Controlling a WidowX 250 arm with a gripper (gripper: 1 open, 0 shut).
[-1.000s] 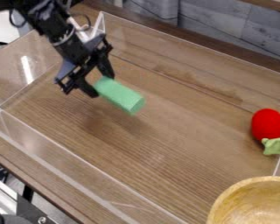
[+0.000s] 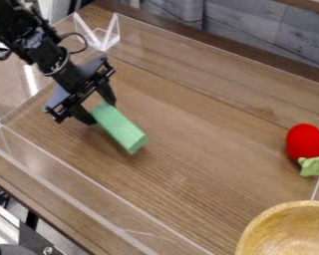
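Note:
A green elongated block (image 2: pixel 119 129) lies low over the wooden table, tilted diagonally, left of centre. My black gripper (image 2: pixel 89 108) is shut on its upper-left end, with the arm reaching in from the top left. The fingertips are partly hard to make out against the dark wrist.
A red object with a pale green part (image 2: pixel 306 141) is at the right. A yellow bowl (image 2: pixel 289 234) sits at the bottom right corner. The middle of the table (image 2: pixel 209 120) is bare. The table's edge runs along the lower left.
My gripper has moved down and to the left with the green block in it. The red object and the bowl have stayed where they were.

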